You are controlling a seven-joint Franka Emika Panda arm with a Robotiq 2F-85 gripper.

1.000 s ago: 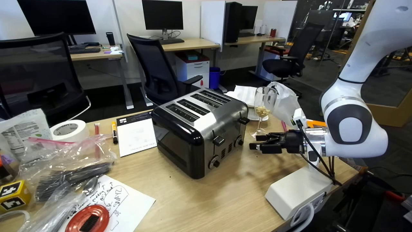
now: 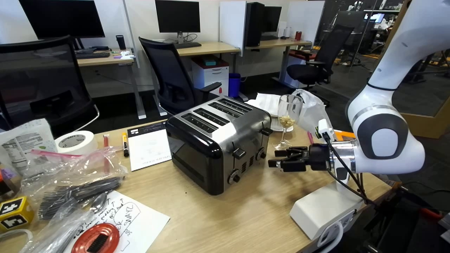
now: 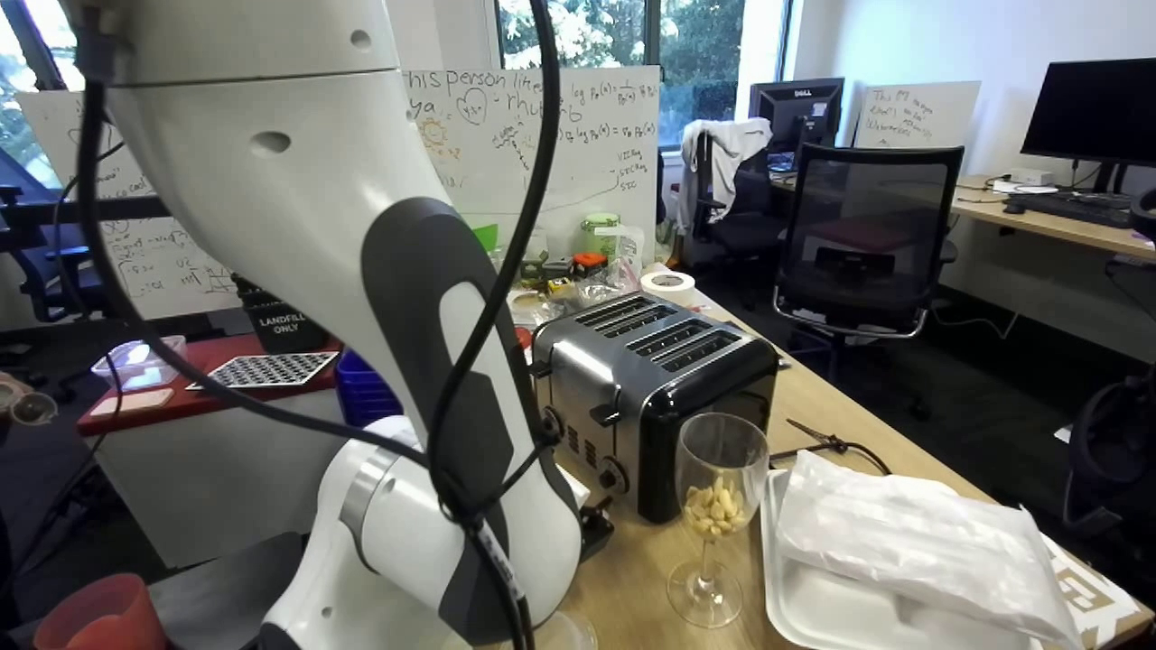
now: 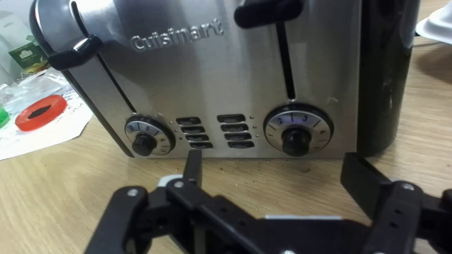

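Note:
A steel and black four-slot toaster (image 2: 219,141) stands on the wooden table. Two round dials show on its front in the wrist view: the left dial (image 4: 144,144) and the right dial (image 4: 296,141), each below a black lever. Between them are two columns of small buttons (image 4: 233,130). My gripper is open and empty, its fingers apart in front of the toaster's lower front. In exterior view 1 the gripper (image 2: 274,163) hovers over the table to the right of the toaster, a short gap from the right dial. The arm mostly hides it in exterior view 2.
A wine glass (image 3: 715,509) holding pale pieces stands close beside the gripper and toaster. Near it lies a white tray (image 3: 791,607) with a plastic bag. Bags, black plastic forks and a red ring (image 2: 97,239) crowd the left. Bare tabletop (image 2: 236,219) lies before the toaster.
My gripper has moved slightly left, toward the toaster, and a little lower. The toaster and the glass have stayed in place.

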